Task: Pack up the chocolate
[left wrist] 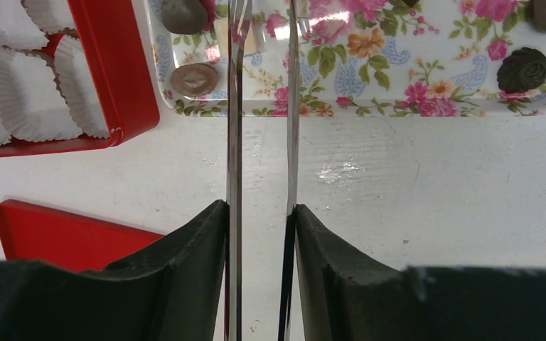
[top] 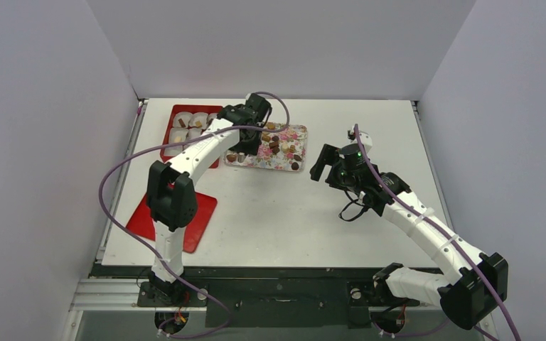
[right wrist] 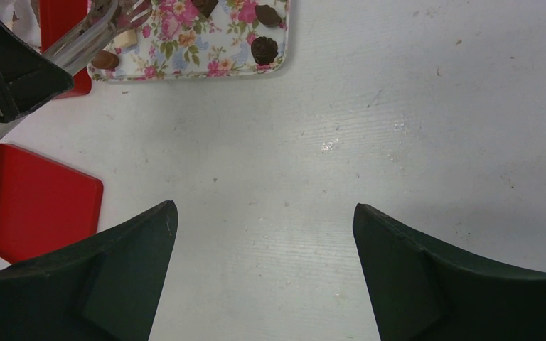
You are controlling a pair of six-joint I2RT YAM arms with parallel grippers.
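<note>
Metal tongs (left wrist: 235, 156) with forked tips stand between the black fingers of my left gripper, which is shut on them. Their two arms are apart, and the tips run out of the left wrist view at the top. Forked ends also show in the right wrist view, over the tray's left part. Several chocolates lie on the flowered tray (top: 284, 167), among them a dark swirled one (left wrist: 524, 69) and a brown oval one (left wrist: 194, 80). A red box (left wrist: 117, 78) with white paper cups stands left of the tray. My right gripper is open and empty.
A red lid (top: 200, 222) lies at the front left, partly under the left arm. Bare white table (top: 277, 213) stretches in front of the tray and to its right. The left arm hides part of the box and tray from above.
</note>
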